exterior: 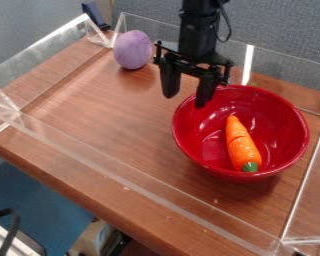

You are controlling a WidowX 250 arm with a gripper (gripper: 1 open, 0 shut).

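My black gripper (pixel 187 92) hangs from the top centre, above the left rear rim of a red bowl (pixel 192 135), its fingers apart with nothing seen between them. An orange toy carrot (pixel 240 142) with a green end lies inside the bowl. A purple round object, perhaps an eggplant or plum (pixel 132 50), sits on the wooden table at the back left, left of my gripper.
The wooden table (pixel 103 140) is otherwise clear left of the bowl. Low transparent walls (pixel 9 105) edge it on several sides. A grey padded wall stands behind. Beyond the near left edge the table drops away.
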